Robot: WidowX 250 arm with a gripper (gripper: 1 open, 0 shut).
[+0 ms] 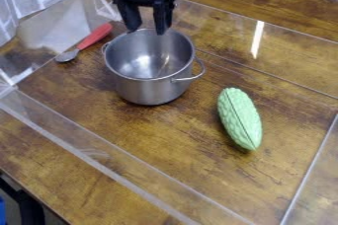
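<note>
My black gripper (145, 20) hangs at the top of the view, just over the back rim of a steel pot (148, 79). Its two dark fingers point down and stand apart, with nothing visible between them. The pot has side handles and looks empty inside. A red-handled spoon (93, 37) lies to the left of the pot. A pale green vegetable, like a bitter melon (239, 118), lies on the wooden table to the right.
The wooden table (132, 170) is clear at the front and at the back right. Clear plastic-like edges (47, 24) run along the left and right sides.
</note>
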